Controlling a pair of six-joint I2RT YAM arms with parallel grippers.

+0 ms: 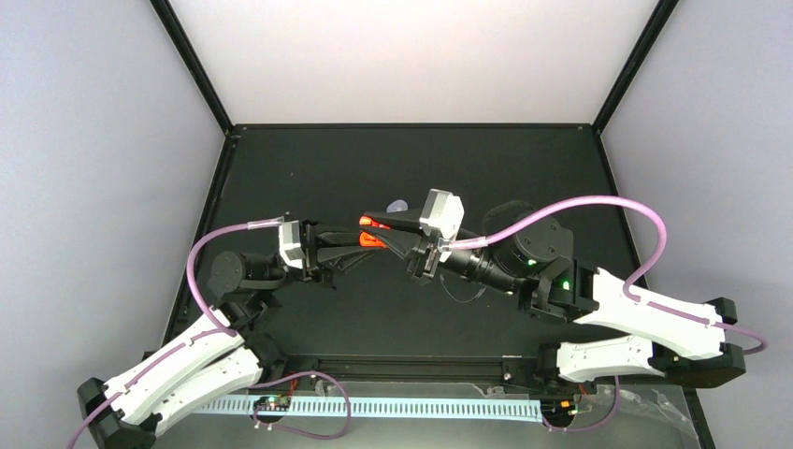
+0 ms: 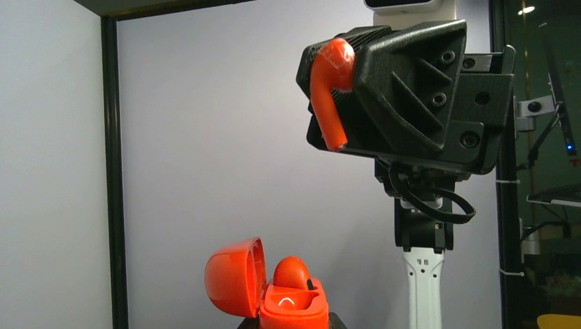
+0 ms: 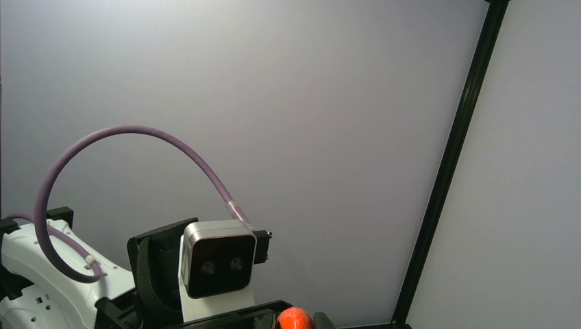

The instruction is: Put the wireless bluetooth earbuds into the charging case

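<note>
An orange charging case (image 2: 294, 312) is gripped by my left gripper (image 1: 360, 245), with only the tips of its black fingers (image 2: 336, 321) showing at the bottom of the left wrist view. Its lid (image 2: 233, 277) stands open on the left, and one orange earbud (image 2: 292, 273) sits in the case. A second orange earbud (image 2: 331, 89), with a round head and a stem, is at the tips of my right gripper, above and to the right of the case. Fingers flank this earbud on both sides in the right wrist view. From above, the right fingers partly cover the case.
A small pale lilac round thing (image 1: 397, 206) lies on the black table (image 1: 299, 168), just behind the grippers. The left arm's camera (image 3: 220, 264) stands close to the right gripper. Most of the table around both arms is bare.
</note>
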